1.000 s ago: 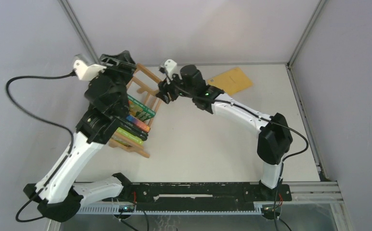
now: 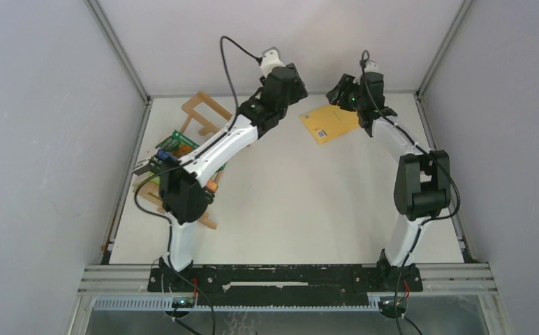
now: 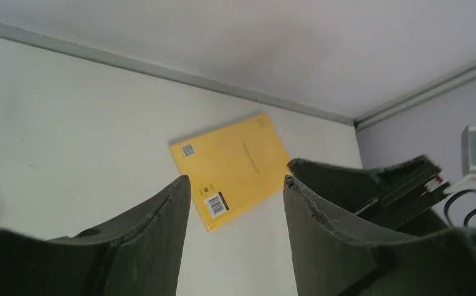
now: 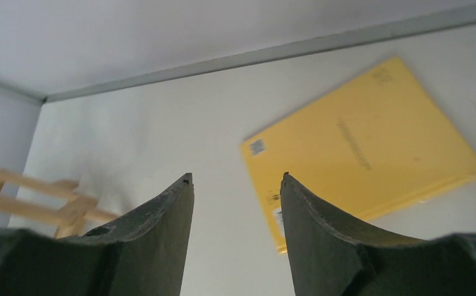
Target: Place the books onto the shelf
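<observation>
A flat yellow book or file [image 2: 333, 124] lies on the table near the back, right of centre, with a barcode label at one corner. In the left wrist view the yellow item [image 3: 235, 166] is seen beyond my left gripper, whose fingers stand apart with nothing between them. My right gripper is open too and empty, with the yellow item [image 4: 365, 142] ahead and to the right. Both grippers are raised above the table. Several books, a green one [image 2: 177, 144] among them, rest in a wooden rack at the left, partly hidden by my left arm.
The wooden rack [image 2: 207, 222] stands along the table's left side. Bare white table [image 2: 301, 202] spreads across the middle and front. A wall [image 2: 294, 42] rises behind the back edge. My right arm shows close by in the left wrist view.
Both arms have swung rightward, away from the rack. My left gripper is now above the back middle, and my right gripper has come to the yellow item's right side. The rack's books look unmoved.
</observation>
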